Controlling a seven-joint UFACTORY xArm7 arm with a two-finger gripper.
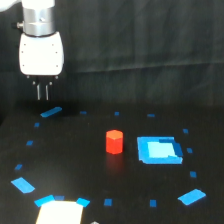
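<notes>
High at the far left, well above the dark table, hangs my white gripper (43, 93). Its two thin fingers point down with a dark gap between them, and nothing shows in that gap. A small red block (114, 142) stands by itself near the middle of the table, to the right of the gripper and lower in the view. Right of the block lies a shallow blue tray (142, 151) with a pale whitish middle; block and tray do not touch.
Several blue tape marks, such as a strip (191, 197) at the right front, are scattered on the table. A pale object (60, 212) is cut off by the bottom edge at left. Open table surrounds the red block.
</notes>
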